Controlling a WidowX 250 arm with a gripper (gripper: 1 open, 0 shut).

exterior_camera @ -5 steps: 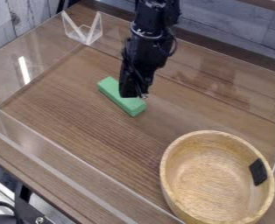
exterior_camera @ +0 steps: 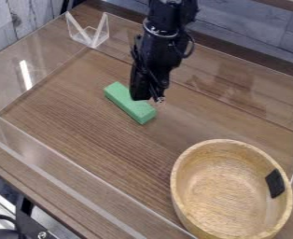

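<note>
The black robot arm reaches down from the top middle, and its gripper (exterior_camera: 149,93) hangs just above a green block (exterior_camera: 131,103) that lies on the wooden table (exterior_camera: 87,140). The gripper looks shut, with nothing visible between its fingers; whether it touches the block's upper end is unclear.
A large beige round basin (exterior_camera: 230,196) with a black patch on its side sits at the lower right. Clear plastic pieces stand at the top left and the left edge. The table's middle and right behind the basin are clear.
The arm and gripper have shifted slightly; the green block has not visibly moved.
</note>
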